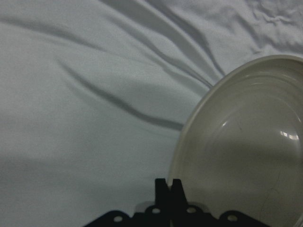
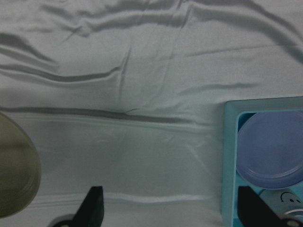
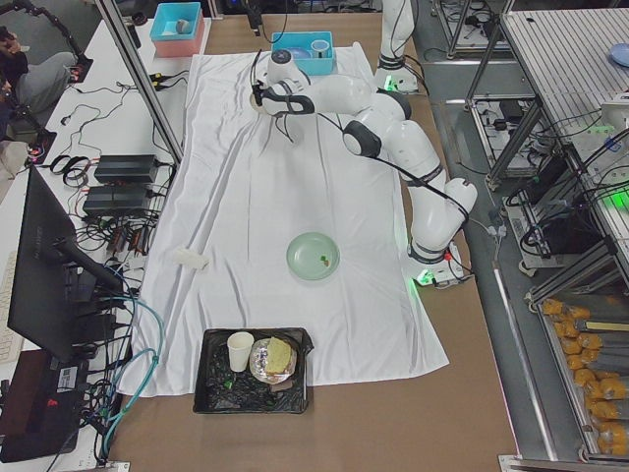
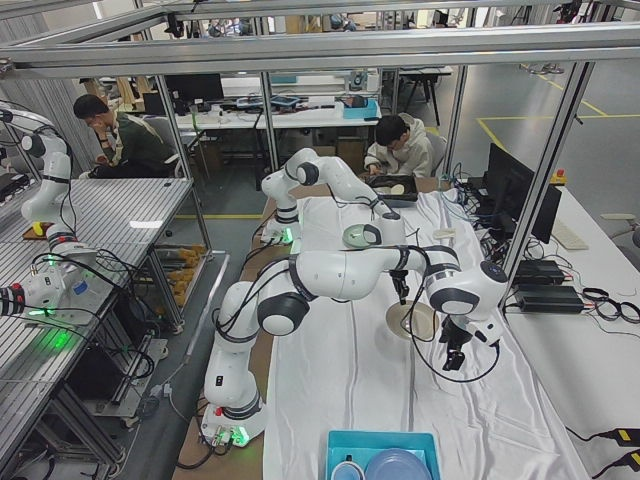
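Observation:
A cream bowl point(image 1: 241, 151) is held above the white cloth, partly hidden by the arms in both camera views. My left gripper is shut on its rim in the left wrist view, with the rim between its fingertips. My right gripper stands open above the cloth, between the bowl point(image 2: 14, 165) on its left and a turquoise bin point(image 2: 229, 146) on its right. The bin holds a blue plate point(image 2: 270, 146) and a cup with a drawn face point(image 2: 284, 201).
A green plate point(image 3: 305, 256) sits mid-cloth. A black tray point(image 3: 216, 393) with a white cup point(image 3: 239, 349) and food on foil lies at the far end from the bin. A pale strip point(image 3: 189, 258) lies by the cloth's edge. Both arms crowd the bowl.

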